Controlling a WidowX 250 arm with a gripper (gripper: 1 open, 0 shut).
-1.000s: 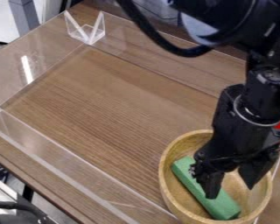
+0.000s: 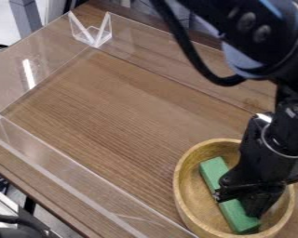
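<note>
A wooden bowl (image 2: 190,193) sits at the lower right of the table, holding a green rectangular block (image 2: 214,173) that lies tilted along its left part. My black gripper (image 2: 238,193) reaches down into the bowl from the right, over the block and partly hiding it. Whether its fingers are shut, and whether anything is between them, is hard to make out.
The wooden table (image 2: 101,112) is clear in the middle and left. Clear acrylic strips run along its edges, and a clear plastic piece (image 2: 92,30) stands at the back left. Cables and dark equipment lie off the left edge.
My gripper has moved lower into the bowl and slightly right, turning as it went, and now covers more of the green block.
</note>
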